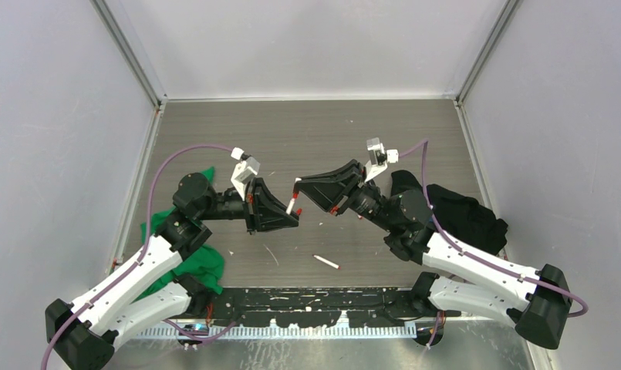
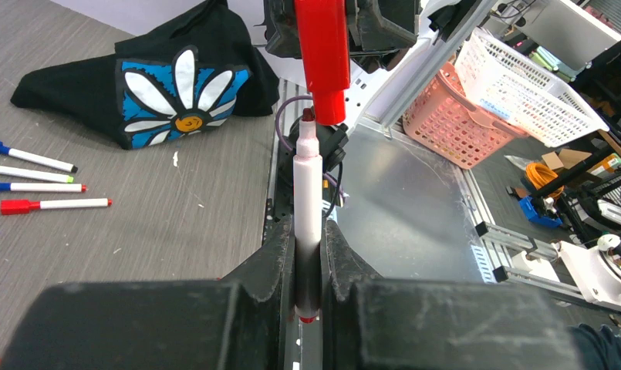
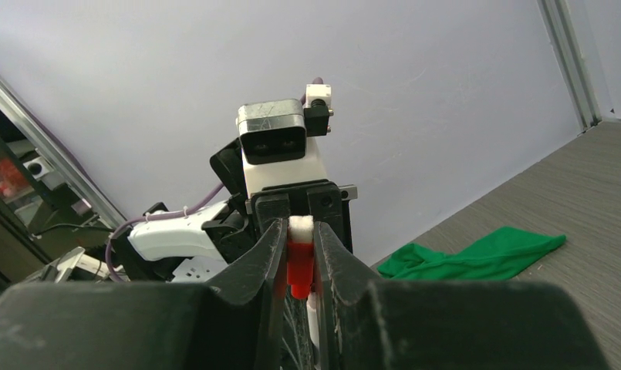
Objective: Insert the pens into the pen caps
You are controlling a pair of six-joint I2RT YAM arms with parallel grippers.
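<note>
My left gripper (image 1: 290,214) is shut on a white pen (image 2: 308,193), held upright with its dark red tip on top. My right gripper (image 1: 298,185) is shut on a red cap, which hangs right above the pen tip in the left wrist view; the tip is at or just under the cap's mouth, and I cannot tell whether it is inside. A loose white pen (image 1: 325,261) lies on the table in the top view. Several more pens (image 2: 55,203) lie on the table in the left wrist view.
A green cloth (image 1: 205,266) lies under the left arm and a black cloth (image 1: 465,220) under the right. The middle back of the grey table (image 1: 307,127) is clear.
</note>
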